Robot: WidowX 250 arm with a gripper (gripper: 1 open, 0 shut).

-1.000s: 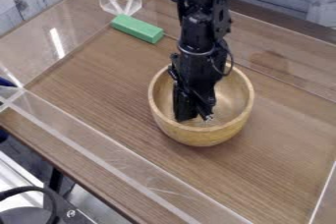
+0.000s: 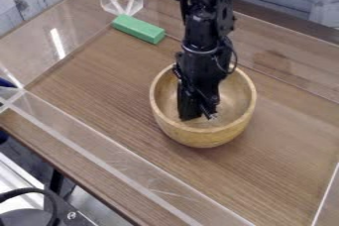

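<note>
My black gripper reaches down from the top of the camera view into a wooden bowl at the centre-right of the table. Its tip is low inside the bowl, toward the left half. The fingers look shut; whether anything is between them is hard to make out, as they are dark and partly behind the bowl's rim.
A green block lies at the back left, beside a clear plastic piece. The wooden table is bare left and right of the bowl. A white wall runs along the back.
The gripper has risen slightly and shifted a little within the bowl. The bowl and block look almost unchanged.
</note>
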